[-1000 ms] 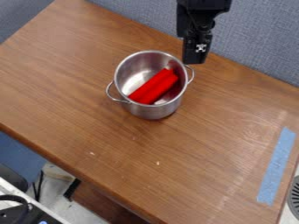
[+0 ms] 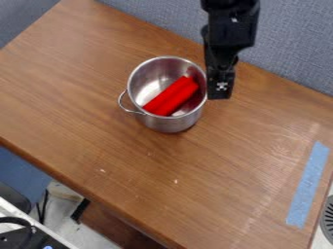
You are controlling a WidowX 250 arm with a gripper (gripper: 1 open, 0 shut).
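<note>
A steel pot (image 2: 182, 119) with wire side handles stands on the wooden table (image 2: 117, 165), a little above the middle of the view. A red cylindrical object (image 2: 169, 95) lies slanted inside it. My dark gripper (image 2: 219, 80) hangs at the pot's upper right rim, open, with its fingers pointing down. I cannot tell whether it touches the pot.
A long light-blue strip (image 2: 307, 185) lies at the table's right. A round metallic object sits at the lower right edge, cables at the lower left beyond the table edge. A grey wall (image 2: 286, 39) closes the back. The left and front of the table are clear.
My gripper has come downward from above and behind the pot to beside its upper right rim. The pot and red object have not visibly moved.
</note>
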